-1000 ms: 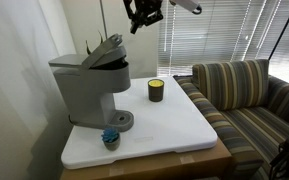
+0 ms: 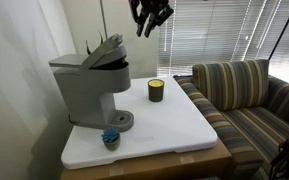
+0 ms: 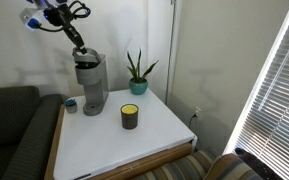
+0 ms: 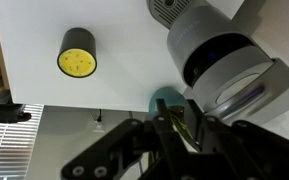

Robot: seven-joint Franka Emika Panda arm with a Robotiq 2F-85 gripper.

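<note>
A grey coffee maker (image 2: 89,88) stands at the left of the white table, its top lid (image 2: 106,48) tilted up. Near its base, toward the front edge, sits a small cup with blue contents (image 2: 111,140). A dark container with a yellow top (image 2: 156,90) is upright toward the back of the table. My gripper (image 2: 144,30) hangs in the air above the table, higher than the machine and to its right. Its fingers stand apart in the wrist view, and nothing shows between them. The wrist view has the coffee maker (image 4: 224,65) at the upper right.
Behind the table is a plant in a teal pot (image 3: 138,86). A striped couch (image 2: 239,95) borders the table's right side, with a dark couch (image 3: 19,125) on the other side. Much of the white tabletop (image 3: 99,140) is bare.
Over the last second my gripper and arm have shifted slightly sideways in exterior view 1. The coffee maker, cup and yellow-topped container have stayed put.
</note>
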